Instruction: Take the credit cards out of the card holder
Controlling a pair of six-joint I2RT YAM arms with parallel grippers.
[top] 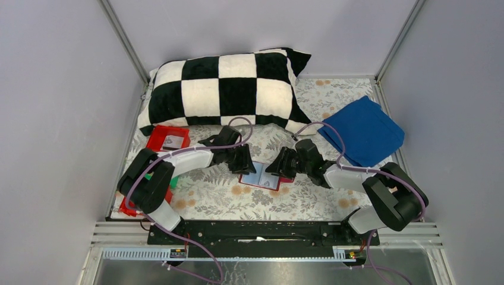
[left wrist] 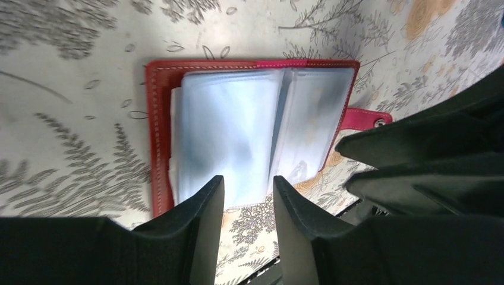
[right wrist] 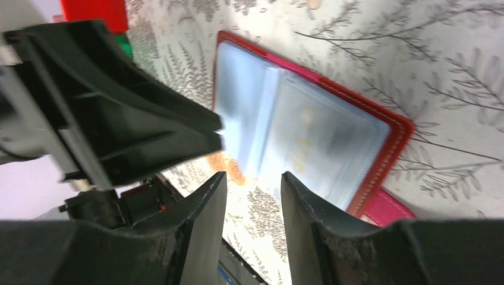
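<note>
The card holder (top: 260, 176) lies opened flat on the patterned cloth, red at its edges with clear plastic sleeves inside. In the left wrist view its sleeve stack (left wrist: 229, 136) fills the middle, and a red snap strap (left wrist: 362, 119) sticks out to the side. No separate credit card can be made out in the sleeves. Over the holder's left part, my left gripper is part open with nothing between its fingers. My right gripper, likewise part open and empty, hovers at the right part, close to the sleeves (right wrist: 324, 142).
A red open box (top: 156, 139) with a card-like piece in it stands at the left. A checkered pillow (top: 220, 89) fills the back, and a blue cloth (top: 364, 132) lies at the back right. The cloth in front of the holder (top: 261, 205) is clear.
</note>
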